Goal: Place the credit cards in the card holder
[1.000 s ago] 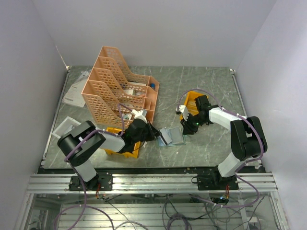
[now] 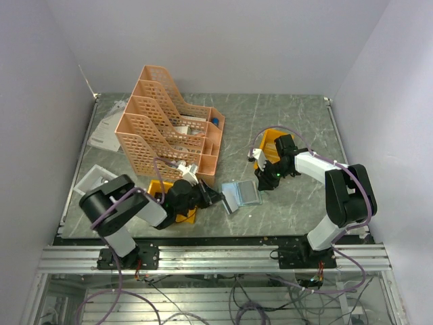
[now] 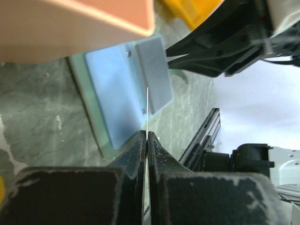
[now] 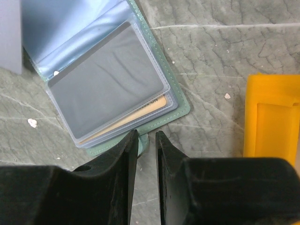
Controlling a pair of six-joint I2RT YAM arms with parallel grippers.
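Note:
The card holder [image 2: 249, 193] lies unfolded on the table, its blue inner side [image 3: 112, 86] on the left and a grey clear pocket [image 4: 110, 79] on the right. A tan card [image 4: 149, 108] shows inside that pocket, along its edge. My left gripper is shut on a thin card [image 2: 230, 202], seen edge-on in the left wrist view, above the holder's left side. The same card, pale grey [image 4: 9, 40], enters the right wrist view at upper left. At the holder's right edge, by a green tab [image 4: 143, 143], my right gripper stands part open, no card between its fingers.
A tall peach rack [image 2: 169, 125] stands behind the left arm, close to the left gripper. One yellow bin [image 2: 186, 215] is under the left arm; another yellow bin [image 2: 269, 144] sits behind the right gripper. Bare table lies in front of the holder.
The left gripper has shifted slightly left and toward the front edge, carrying the card, which now shows wider from above. The holder and right arm look unmoved.

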